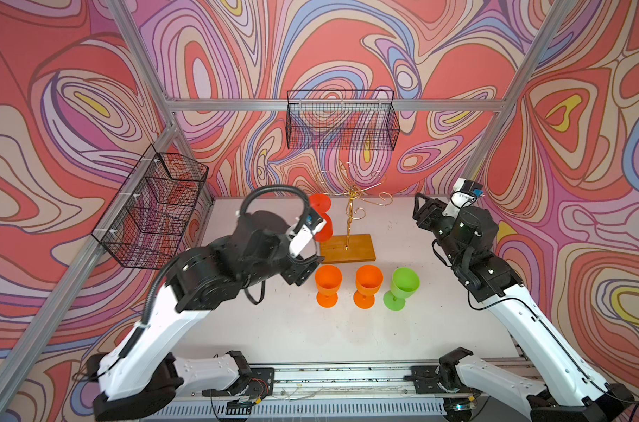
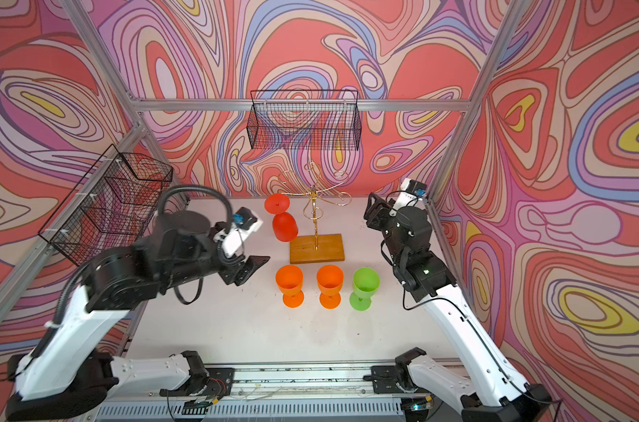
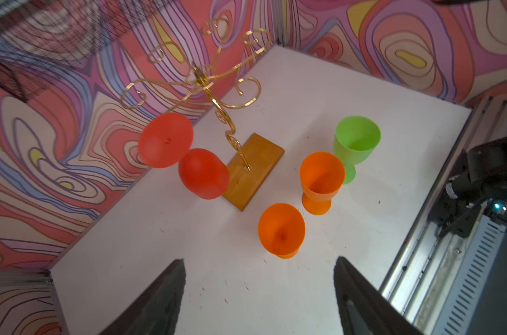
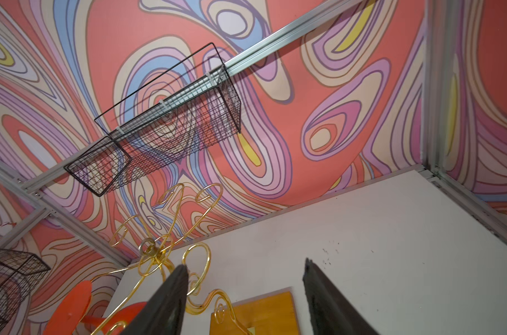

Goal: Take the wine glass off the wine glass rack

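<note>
A red wine glass hangs upside down from the left side of the gold rack, its round foot above its bowl. Two orange glasses and a green glass stand upright on the table in front of the rack's wooden base. High over the front left of the table is my left gripper, open and empty, with the glasses below it in the left wrist view. To the right of the rack, well clear of it, my right gripper is partly open with nothing between its fingers.
Black wire baskets hang on the back rail and on the left rail. The table is bare at its front and right. Curled gold arms spread out from the rack's top.
</note>
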